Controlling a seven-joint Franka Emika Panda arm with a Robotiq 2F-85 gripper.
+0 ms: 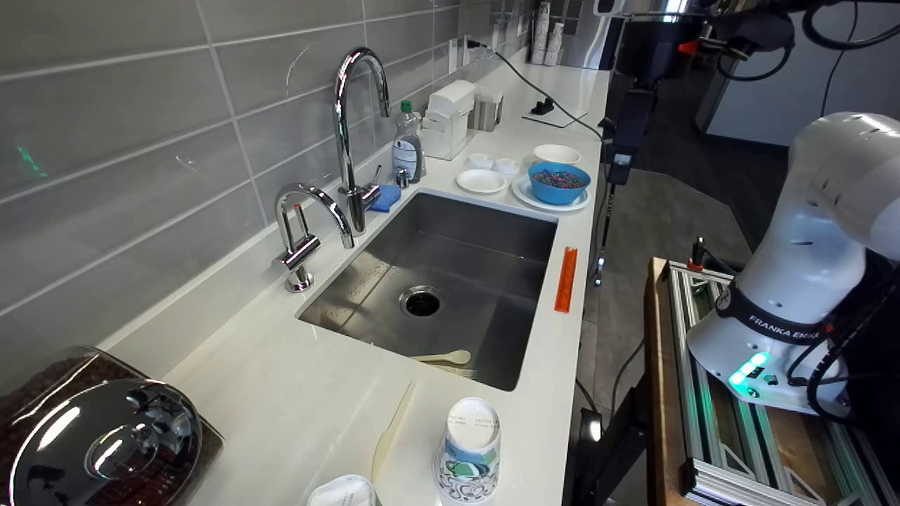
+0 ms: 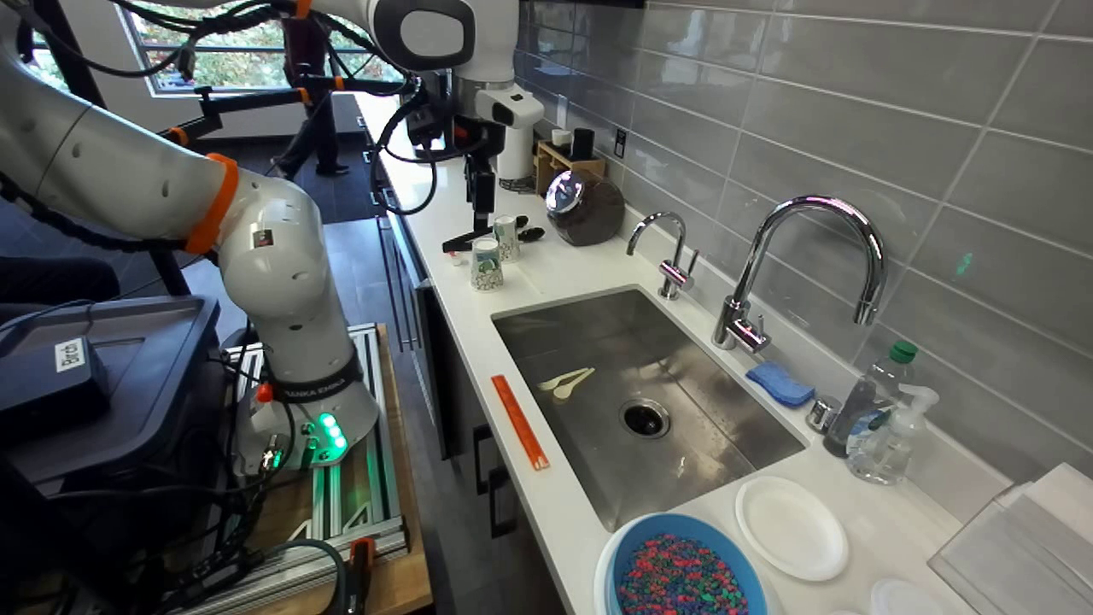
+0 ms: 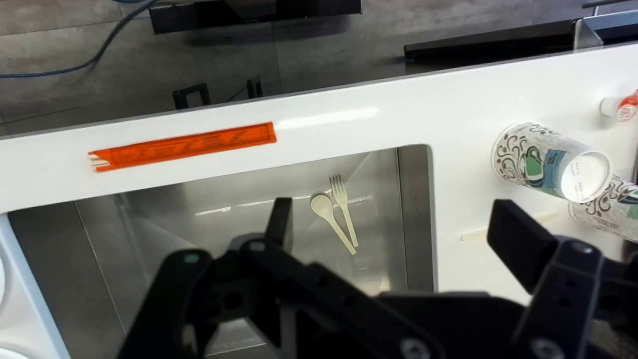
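Note:
My gripper hangs above the sink and counter, its two black fingers spread wide with nothing between them. Beneath it, in the steel sink point(image 1: 472, 253), lie a pale spoon point(image 3: 323, 207) and a pale fork point(image 3: 341, 194), side by side and apart from the fingers. A pale knife point(image 1: 390, 430) rests on the counter beside two upside-down patterned paper cups, the nearer cup point(image 1: 469, 451) and the other cup point(image 1: 344, 490). An orange packet of chopsticks point(image 3: 185, 147) lies along the counter's front strip.
Two chrome taps, a tall one point(image 1: 344, 126) and a short one point(image 1: 295, 244), rise behind the sink. A blue bowl of coloured bits point(image 2: 681, 569), white plates point(image 2: 791, 528) and soap bottles stand at one end. A lidded jar point(image 1: 110, 447) occupies the other.

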